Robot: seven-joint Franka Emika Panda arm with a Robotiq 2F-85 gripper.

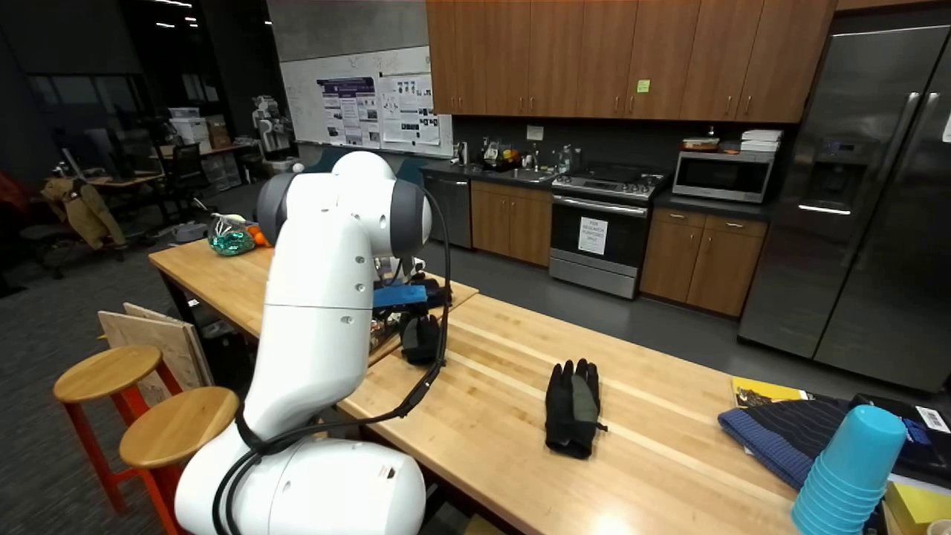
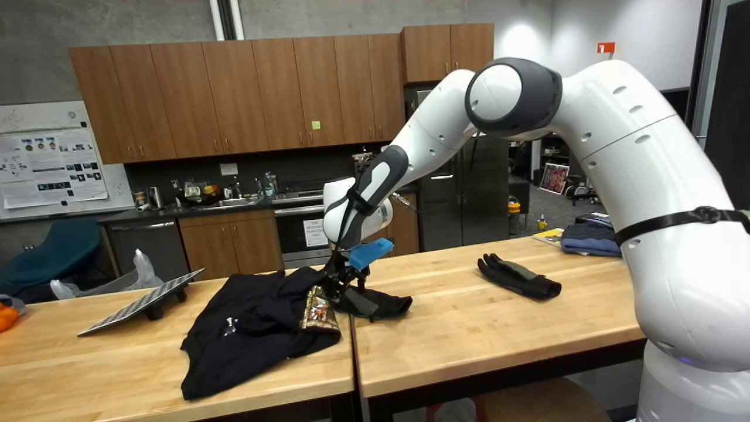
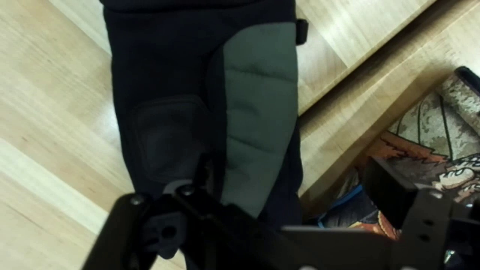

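Observation:
A black glove with a grey-green panel (image 3: 261, 112) lies at the seam between two tabletops, its cuff toward the top of the wrist view. My gripper stands open over the lower part of this glove, one finger (image 3: 204, 173) overlapping the glove and the other (image 3: 389, 191) to its right. In exterior view 2 the glove (image 2: 383, 305) is just right of the gripper (image 2: 344, 287). The glove's finger end is hidden behind the gripper; whether they touch cannot be told. A second black glove (image 1: 573, 406) lies flat farther along the table.
Black clothing (image 2: 246, 316) with a patterned patch (image 2: 320, 309) lies left of the seam. A tilted checkered board (image 2: 144, 302) is at far left. Stacked blue cups (image 1: 847, 472) and a dark knit hat (image 1: 789, 432) occupy the table's right end. Bare wood surrounds the second glove.

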